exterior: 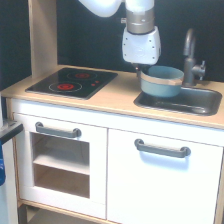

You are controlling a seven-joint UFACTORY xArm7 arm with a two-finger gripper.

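A blue-grey pot (163, 84) is at the left part of the sink (205, 101), covering some of its basin. My white gripper (139, 71) points down at the pot's left edge, its dark fingers small in this view. It appears shut on the pot's left side, at the rim or a handle; which of these it grips is too small to tell. Whether the pot's base touches the sink cannot be seen clearly.
Behind the sink rises a dark faucet (191, 58), close to the pot's right. A black stove (72, 82) with red burner rings lies on the left of the wooden counter (116, 95). The cabinet below has a white door (160, 180).
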